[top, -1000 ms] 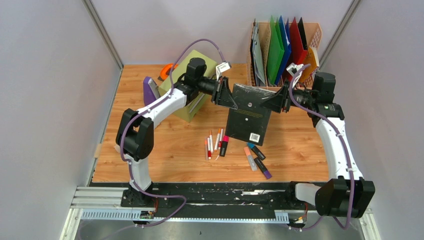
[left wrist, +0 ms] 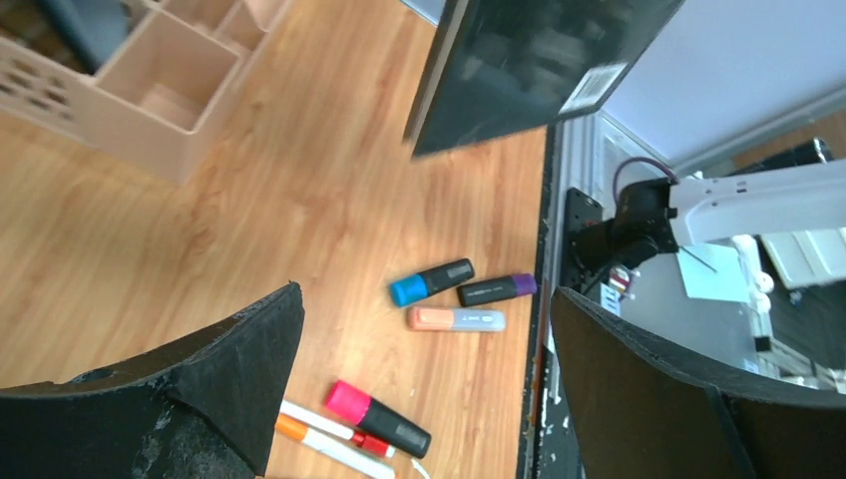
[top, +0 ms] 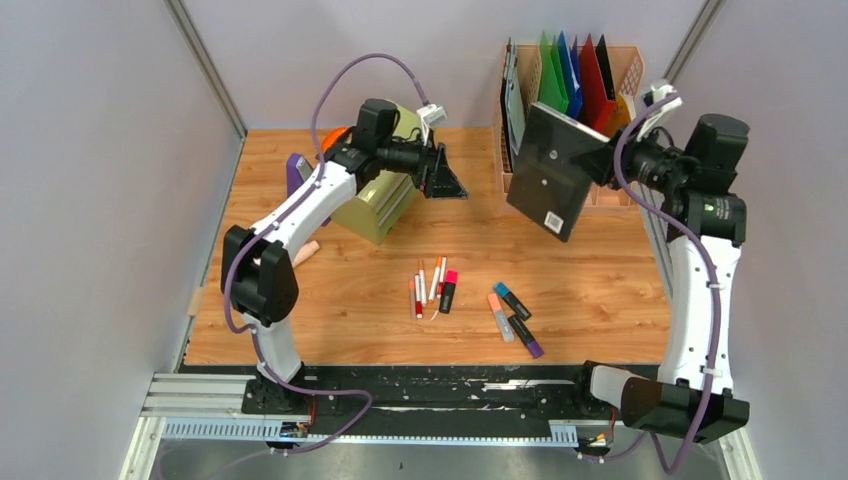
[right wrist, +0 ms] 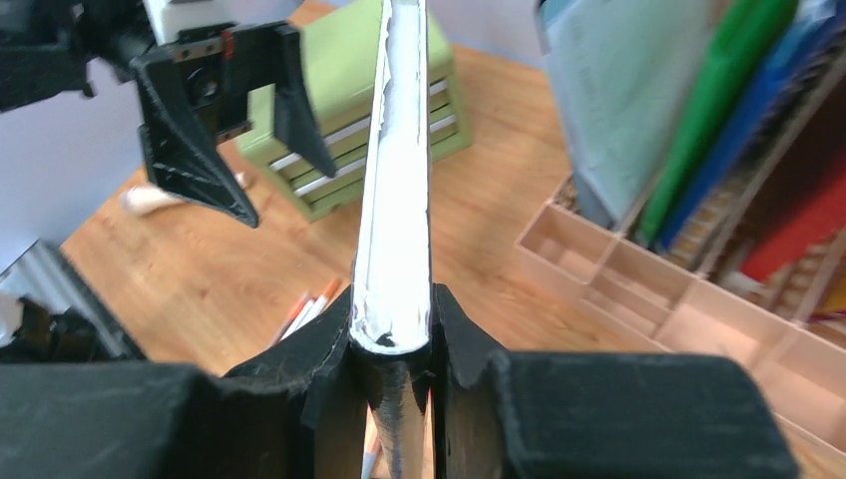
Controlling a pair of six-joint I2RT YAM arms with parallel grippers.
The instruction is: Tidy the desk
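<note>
A black book point(top: 550, 175) with a barcode label hangs from my right gripper point(top: 607, 157), which is shut on it; in the right wrist view its pale edge point(right wrist: 394, 200) stands upright between the fingers. The book is raised in front of the pink file organizer point(top: 625, 65) with its coloured folders. My left gripper point(top: 440, 185) stands open and empty beside the green box point(top: 380, 210). Several markers lie on the desk: thin pens point(top: 420, 290), a pink-capped one point(top: 448, 290) and thicker ones point(top: 522, 335) nearer the front right.
A purple object point(top: 295, 175) and an orange item point(top: 335, 137) are at the back left, partly behind the left arm. The desk point(top: 600, 280) is clear at the right middle and front left. Walls close in the desk on three sides.
My right gripper has lifted the book up and to the right, toward the organizer. My left gripper has moved back and slightly left, away from the book, and is apart from it.
</note>
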